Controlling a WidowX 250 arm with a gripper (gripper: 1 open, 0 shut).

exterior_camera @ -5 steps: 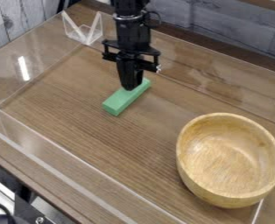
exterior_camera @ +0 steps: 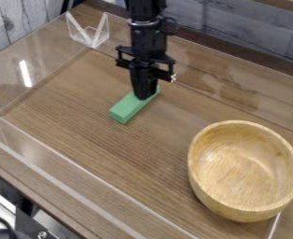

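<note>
The black arm reaches down from the top centre of the camera view, and its gripper [exterior_camera: 143,88] is at the upper end of a flat green block [exterior_camera: 132,107] lying diagonally on the wooden table [exterior_camera: 62,140]. The fingertips are small and dark here; nothing clearly shows between them, and the gripper looks shut. Whether it touches the block cannot be told.
A large tan bowl [exterior_camera: 243,168] sits at the lower right. Clear plastic pieces lie at the upper left and the left edge. The table's middle and lower left are clear.
The arm and gripper have shifted very slightly to the right. The green block looks unmoved.
</note>
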